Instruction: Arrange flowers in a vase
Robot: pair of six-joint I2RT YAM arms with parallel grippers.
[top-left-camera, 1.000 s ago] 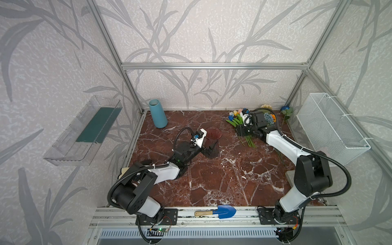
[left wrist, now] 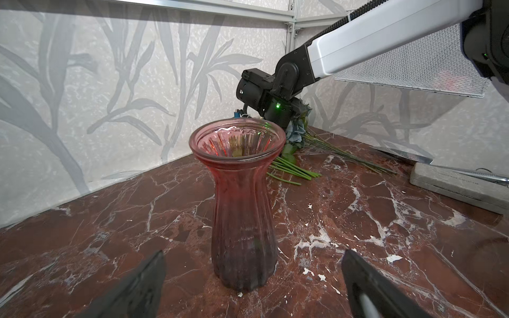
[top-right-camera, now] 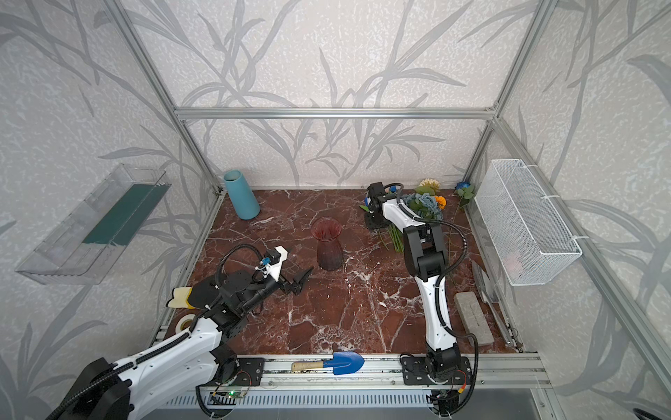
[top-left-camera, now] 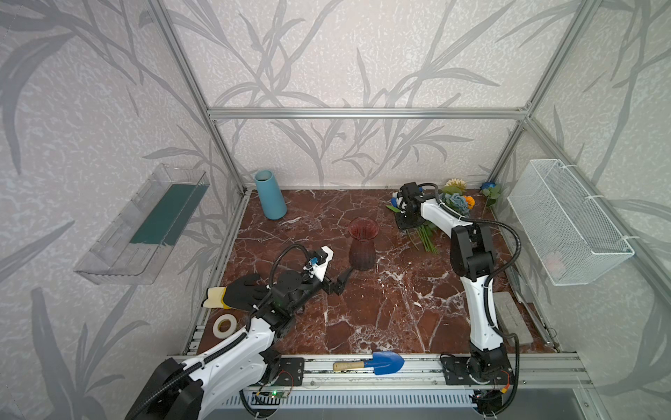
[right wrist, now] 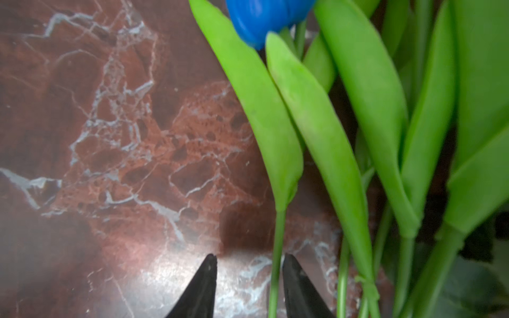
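A red ribbed glass vase point(top-left-camera: 362, 245) point(left wrist: 241, 222) stands upright near the middle of the table. My left gripper point(top-left-camera: 335, 276) is open in front of it, a little to the left, with nothing between its fingers. At the back right lies a pile of flowers point(top-left-camera: 454, 204) with green stems, leaves and blue, orange and cream heads. My right gripper is over this pile, part open, a thin green stem point(right wrist: 274, 265) running between its fingertips below a long leaf. A blue tulip head point(right wrist: 270, 16) shows above.
A teal vase point(top-left-camera: 271, 199) stands at the back left. Gloves point(top-left-camera: 241, 294) and a tape roll point(top-left-camera: 225, 326) lie front left, a trowel point(top-left-camera: 384, 362) on the front rail. Wire baskets point(top-left-camera: 566, 224) hang on both side walls. The table's centre front is clear.
My left gripper has drawn back toward the front left, away from the red vase. My right gripper has moved to the back left of the flower pile, its arm stretching out.
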